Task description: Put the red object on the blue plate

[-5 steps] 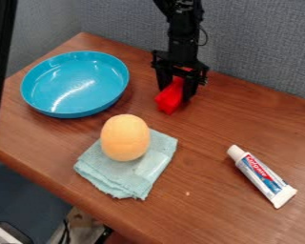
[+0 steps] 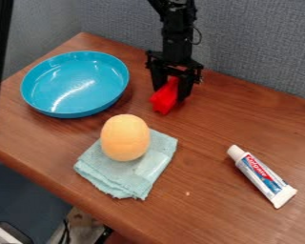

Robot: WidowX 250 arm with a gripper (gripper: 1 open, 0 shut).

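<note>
A small red object (image 2: 166, 96) is at the back of the wooden table, right of the blue plate (image 2: 38, 104). My black gripper (image 2: 175, 80) reaches down from above and is around its upper right part, with dark finger parts on both sides of the red. How firmly the fingers press on it cannot be made out at this size. The underside of the red object looks at or very near the table top. The plate is empty, and a strip of bare wood lies between it and the gripper.
An orange ball-like object (image 2: 125, 137) rests on a folded light blue cloth (image 2: 140, 175) in front of the plate. To the right lies a toothpaste tube (image 2: 261, 175). A grey partition (image 2: 263, 43) stands close behind the arm.
The gripper and the red object have shifted slightly to the left, toward the plate. Everything else stays where it was.
</note>
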